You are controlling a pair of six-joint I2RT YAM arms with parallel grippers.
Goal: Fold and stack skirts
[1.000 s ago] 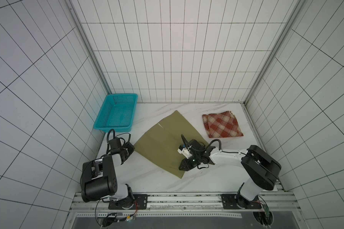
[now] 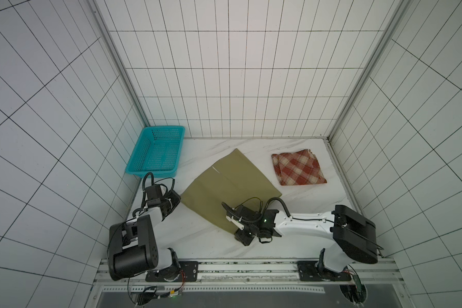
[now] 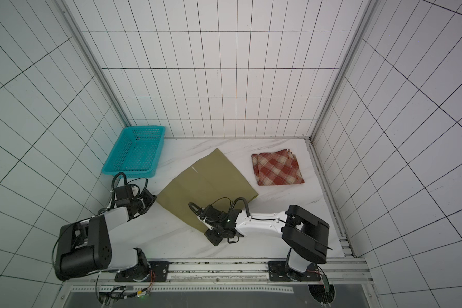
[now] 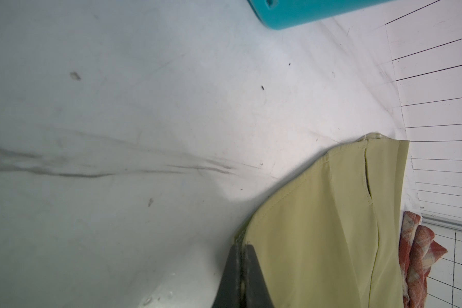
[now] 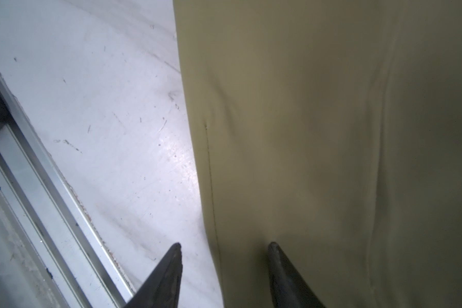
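An olive skirt point(image 2: 225, 184) lies spread diagonally over the middle of the table. A folded red plaid skirt point(image 2: 298, 166) lies at the back right. My left gripper is shut at the olive skirt's left corner, its tips on the cloth's edge; whether any cloth is between them is hard to tell. My right gripper is open over the skirt's near edge, one finger point(image 5: 168, 274) over bare table and the other over the cloth. In the top views my right wrist hides the skirt's near corner.
A teal basket point(image 2: 138, 166) stands empty at the back left, beyond my left arm. The table's front metal rail point(image 5: 51, 184) lies close to the skirt's near edge. Bare table point(image 2: 313, 197) shows at the right and between basket and skirt.
My right gripper has moved leftward and toward the table's front, to the skirt's near corner. My left arm has shifted only slightly; the skirts look unchanged.
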